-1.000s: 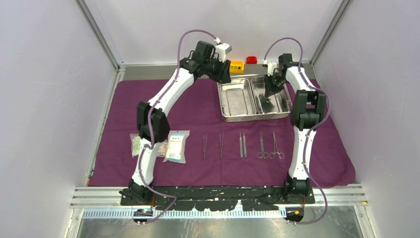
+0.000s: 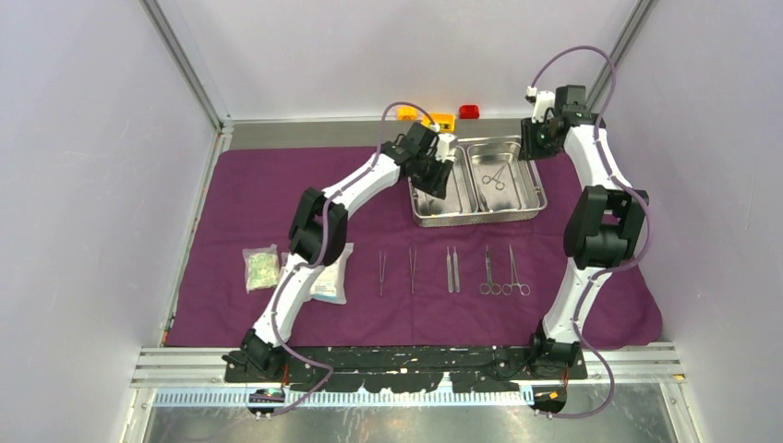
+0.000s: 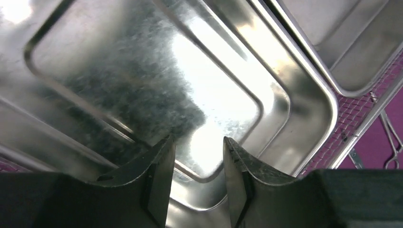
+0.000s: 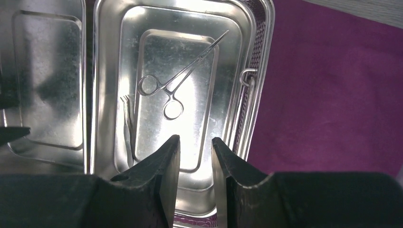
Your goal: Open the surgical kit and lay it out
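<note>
Within a perforated metal case (image 2: 477,219) sit two shallow steel trays side by side. The left tray (image 3: 285,156) looks empty in the left wrist view, and over it hangs my left gripper, part open with nothing between its fingers. The right tray (image 4: 109,28) holds scissor-handled forceps (image 4: 167,88) and a slim toothed tweezer (image 4: 127,133) along its left side. My right gripper is above that tray's right side, part open and empty. On the purple cloth lie two tweezers (image 2: 382,273), two scalpel handles (image 2: 456,269), scissors (image 2: 488,270) and another clamp (image 2: 514,270).
Packets, one with green contents (image 2: 262,269) and one white (image 2: 331,281), lie at the cloth's left, partly under my left arm. Yellow (image 2: 444,122) and red (image 2: 469,112) boxes stand behind the case. The cloth (image 2: 249,198) is bare at far left.
My left gripper has come rightward and forward from the case's back-left corner to over the left tray. The right gripper has drawn back to the right, uncovering the forceps, which stay in the tray.
</note>
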